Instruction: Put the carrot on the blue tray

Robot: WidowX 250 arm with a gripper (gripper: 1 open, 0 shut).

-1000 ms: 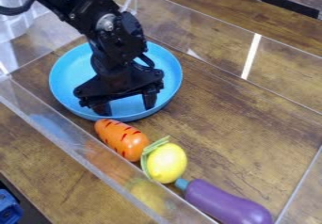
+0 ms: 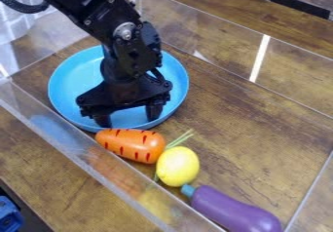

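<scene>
The orange carrot (image 2: 131, 144) lies on the wooden table, just in front of the blue tray (image 2: 61, 92), a round shallow dish. Its green leafy end (image 2: 178, 138) points right, beside the lemon. Over the tray is my black gripper (image 2: 128, 116), pointing down with its two fingers spread apart. Nothing shows between them. Whether the fingertips touch the tray is hard to tell.
A yellow lemon (image 2: 177, 166) sits beside the carrot's leafy end. In front of it, to the right, lies a purple eggplant (image 2: 235, 211). A clear wall (image 2: 97, 168) runs along the near left side. Table space on the right is bare.
My gripper has come slightly nearer the front, and the tray has shifted a little the same way. The carrot has turned to lie more sideways, its leaves swinging up off the lemon.
</scene>
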